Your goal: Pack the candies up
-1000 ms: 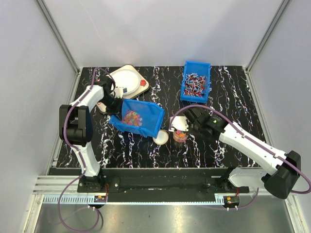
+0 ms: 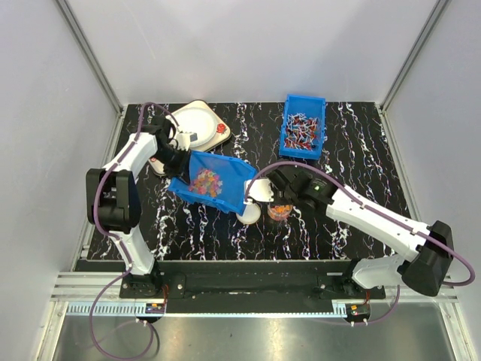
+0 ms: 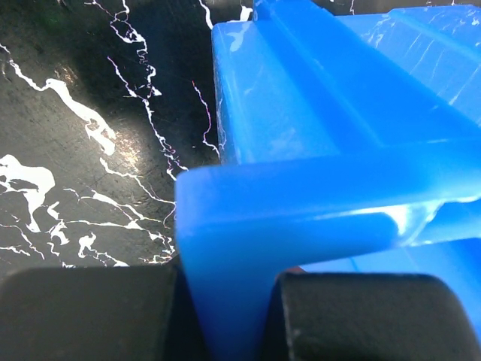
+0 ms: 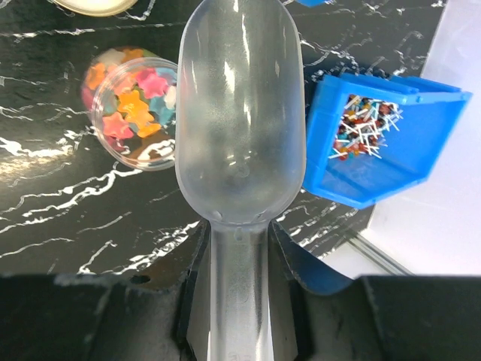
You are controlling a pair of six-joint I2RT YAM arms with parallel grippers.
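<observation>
In the top view a blue bin [image 2: 233, 172] leans tilted at the centre-left, colourful star candies [image 2: 205, 183] gathered in it. My left gripper is shut on this bin's blue rim [image 3: 316, 195], at its left end. A clear scoop [image 4: 240, 113] is gripped by its handle in my right gripper; no candy shows in its bowl. Below the scoop, a clear round jar [image 4: 135, 113] holds several star candies. In the top view my right gripper [image 2: 272, 188] hovers over the jar's back edge, close to the bin's right end.
A round pale lid [image 2: 249, 213] lies left of the jar. A second blue bin [image 2: 303, 128] with lollipops stands at the back right. Behind the left arm is a white plate [image 2: 194, 125] on a tray. The front right of the marble table is clear.
My right arm has swung left with the scoop, from over the jar towards the bin's right end. The left arm has lifted the tilted bin's left end a little.
</observation>
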